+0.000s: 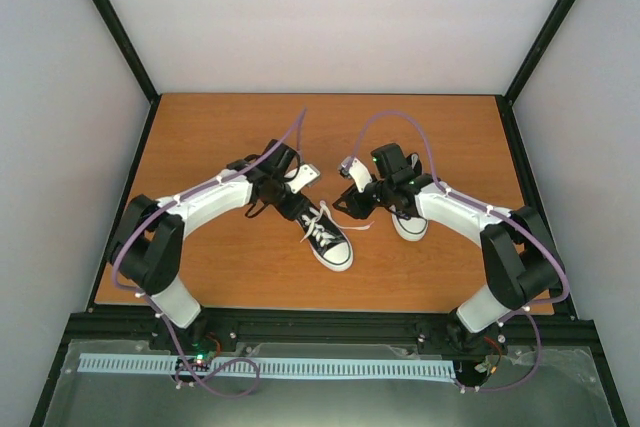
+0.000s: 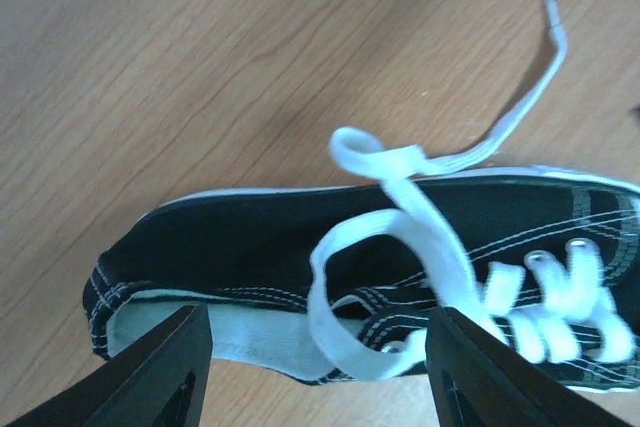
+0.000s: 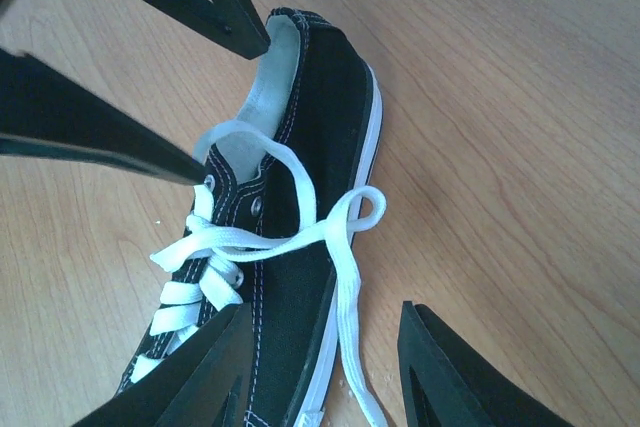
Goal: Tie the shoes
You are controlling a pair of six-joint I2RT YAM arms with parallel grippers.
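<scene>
The black shoe (image 1: 325, 242) with white laces lies tilted on the table, its toe toward the front. A loose crossing of white lace (image 2: 435, 247) lies over its tongue, with a small loop (image 3: 368, 209) on the side. My left gripper is over the shoe's opening, fingers spread either side of a lace loop; in the right wrist view, one left fingertip (image 3: 185, 165) is close to the lace. My right gripper stands open beside the shoe. A lace tail (image 3: 348, 317) runs between its fingers in view, apparently not gripped.
A second shoe (image 1: 410, 227) stands to the right, partly hidden under my right arm. Both grippers are close together at the first shoe. Wooden table (image 1: 230, 267) is clear at the front and back.
</scene>
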